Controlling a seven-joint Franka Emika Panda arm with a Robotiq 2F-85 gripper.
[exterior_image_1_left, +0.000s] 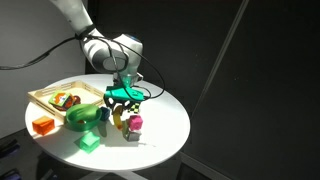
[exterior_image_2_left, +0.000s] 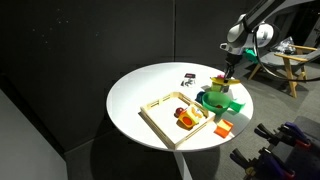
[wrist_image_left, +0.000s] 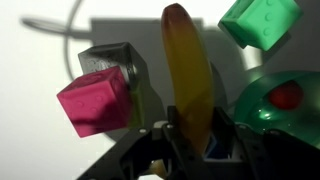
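Observation:
My gripper is shut on a long yellow-orange toy, which sticks out past the fingers and has a brownish tip. Exterior view 1 shows the same toy hanging below the gripper, beside the green bowl. From the other side, the yellow toy appears just behind the bowl. The arm hides part of the hold, and how high the toy is above the table is hard to tell.
Close by stand a pink cube, a grey block and a green block. A red item lies in the bowl. A wooden tray holds toy food; an orange block sits near the edge. The table's right side is clear.

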